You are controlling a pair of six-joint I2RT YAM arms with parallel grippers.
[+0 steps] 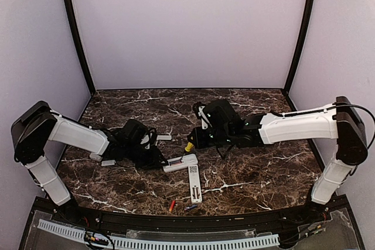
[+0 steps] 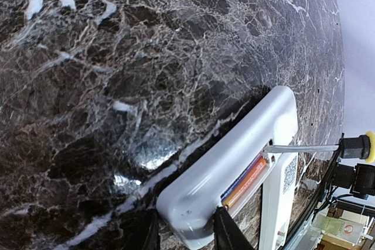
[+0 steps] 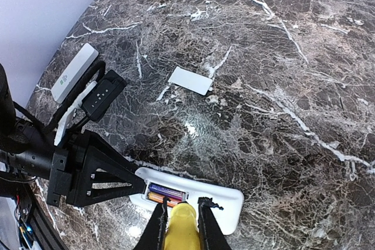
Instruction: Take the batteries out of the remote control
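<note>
A white remote control point(image 1: 180, 163) lies face down, its battery compartment uncovered. Two batteries show inside it, one purple point(image 3: 165, 190) and one orange point(image 2: 246, 181). At its left end my left gripper has fingers on either side of the casing; whether they press on it is unclear. My right gripper is shut on the yellow handle of a screwdriver point(image 3: 182, 221), held over the remote. In the left wrist view its metal shaft point(image 2: 304, 149) reaches the compartment, with the tip at the batteries' right end.
A second white remote point(image 1: 195, 184) lies just in front, close to the first. Loose red point(image 1: 171, 205) and blue point(image 1: 191, 206) batteries rest near the front edge. A white cover piece point(image 3: 190, 80) lies behind. The table's right side is mostly clear.
</note>
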